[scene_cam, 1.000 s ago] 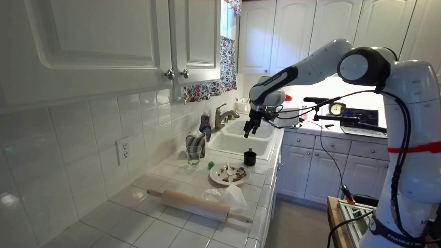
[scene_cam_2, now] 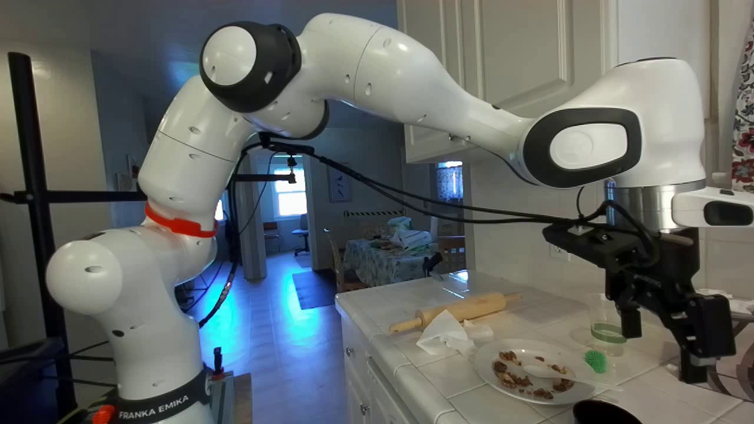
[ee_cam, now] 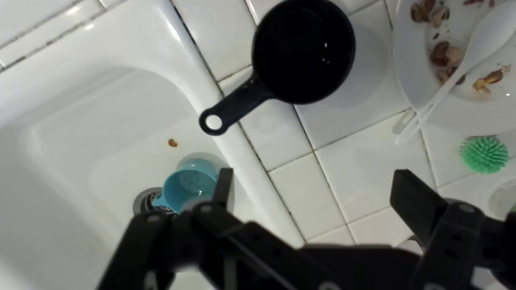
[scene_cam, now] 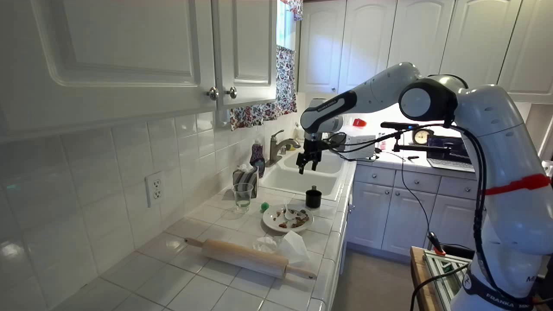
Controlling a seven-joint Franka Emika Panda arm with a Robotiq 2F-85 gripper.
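My gripper stands open above the sink's near rim, its two black fingers wide apart with only tile and sink edge seen between them. On the counter beside the sink sits a black measuring cup point(ee_cam: 303, 53), its handle reaching over the sink rim. A blue cup point(ee_cam: 191, 186) lies in the sink basin by the drain, partly covered by one finger in the wrist view. The white plate point(scene_cam: 269, 222) holds food scraps and a white spoon point(ee_cam: 476, 53). Close to the plate is a green spiky ball point(ee_cam: 484, 154).
A clear plastic cup point(scene_cam: 242, 198), a striped tissue box point(scene_cam: 246, 181) and a purple bottle point(scene_cam: 257, 157) stand along the wall. The faucet point(scene_cam: 277, 149) rises behind the sink point(scene_cam: 303, 182). Crumpled paper point(scene_cam: 294, 248) and a rolling pin point(scene_cam: 243, 255) lie farther along the counter.
In exterior view 1, the arm has swung left and slightly lower, carrying the gripper a little toward the wall side. The objects on the counter look unmoved.
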